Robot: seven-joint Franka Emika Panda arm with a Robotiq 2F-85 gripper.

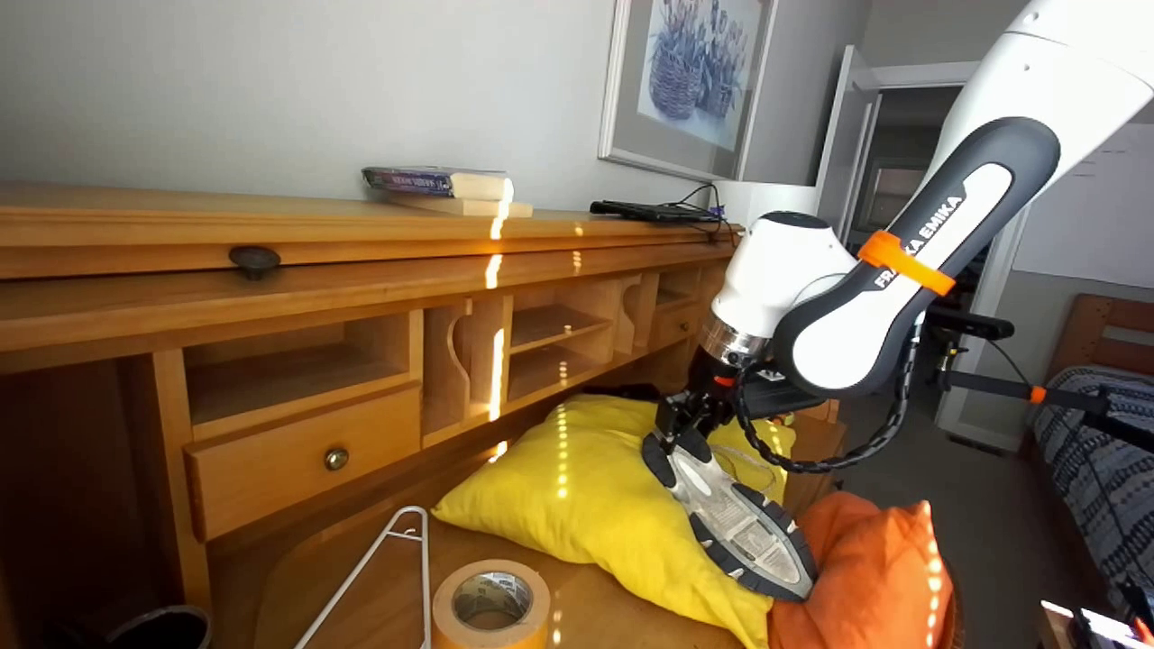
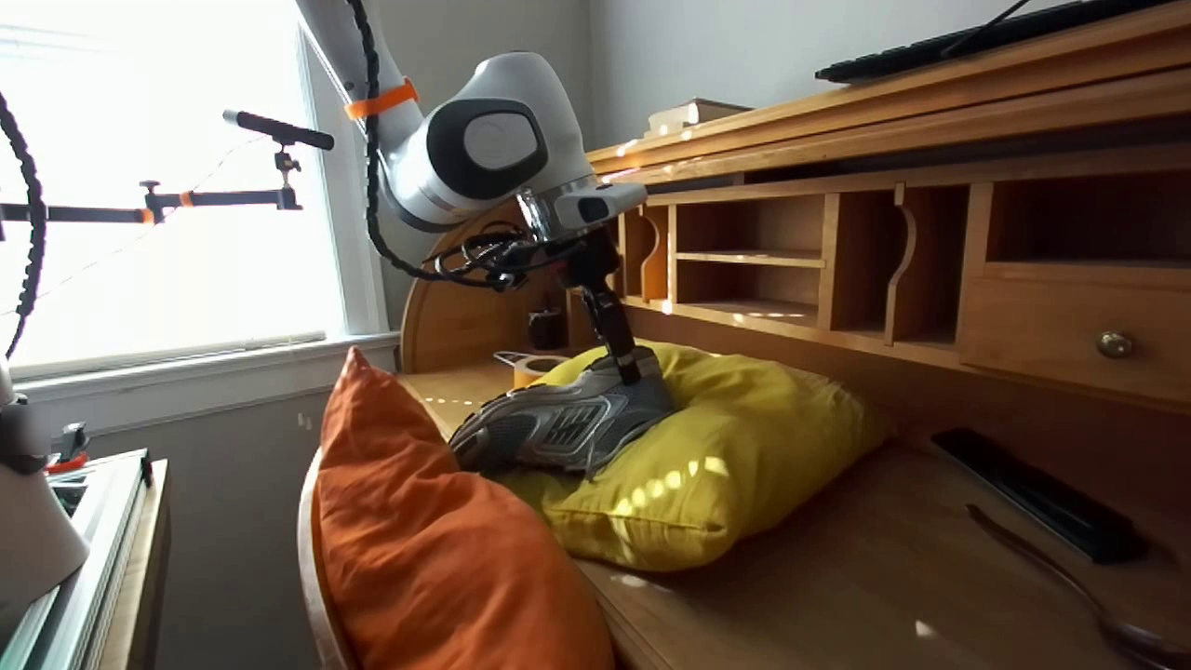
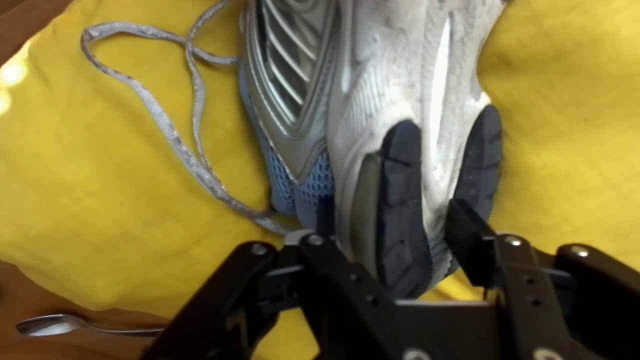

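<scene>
A grey and white running shoe (image 2: 575, 419) lies tipped on its side on the yellow pillow (image 2: 726, 447), its sole (image 1: 746, 519) facing exterior view 1. The toe end reaches the orange pillow (image 1: 865, 579). My gripper is at the heel, one finger (image 3: 471, 240) on the sole side and the other by the blue mesh of the upper. Its fingers stand part open around the heel; whether both fingers press on it I cannot tell. A grey lace (image 3: 171, 129) loops loosely over the yellow pillow.
A white hanger (image 1: 373, 573) and a roll of tape (image 1: 489, 606) lie on the desk. A black remote (image 2: 1038, 491) and a spoon (image 2: 1072, 581) are on the other side. The wooden cubbies (image 1: 563, 324) rise behind the yellow pillow.
</scene>
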